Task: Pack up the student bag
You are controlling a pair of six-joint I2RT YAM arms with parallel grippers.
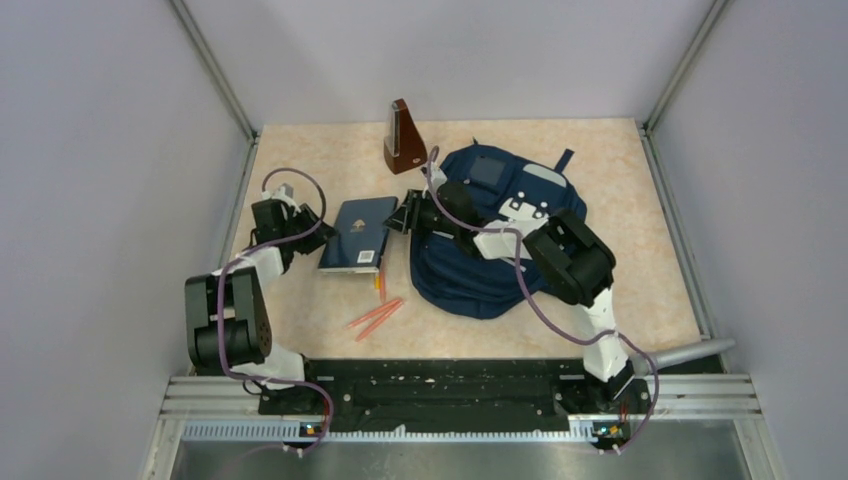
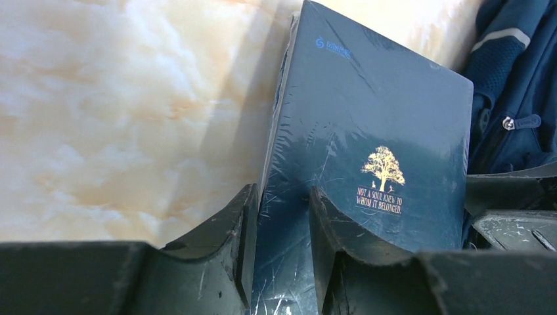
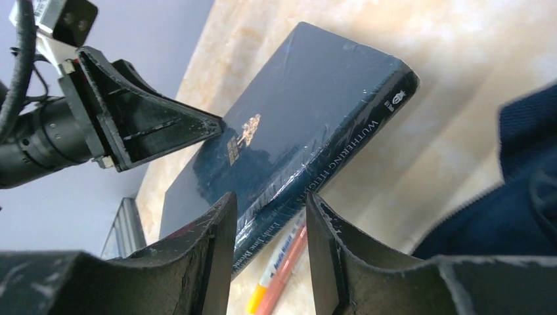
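Note:
A dark blue book (image 1: 356, 236), with a gold tree on its cover and "Wuthering Heights" on the spine, is held from both sides. My left gripper is shut on its left edge; my right gripper is shut on the spine side. The navy bag (image 1: 480, 280) lies open-spread to the right, partly under my right arm. Pencils (image 3: 284, 269), orange and yellow-white, lie beside and partly beneath the book.
A wooden metronome-like block (image 1: 405, 150) stands at the back. Two crossed orange sticks (image 1: 380, 315) lie near the front edge. The table at the far right is clear.

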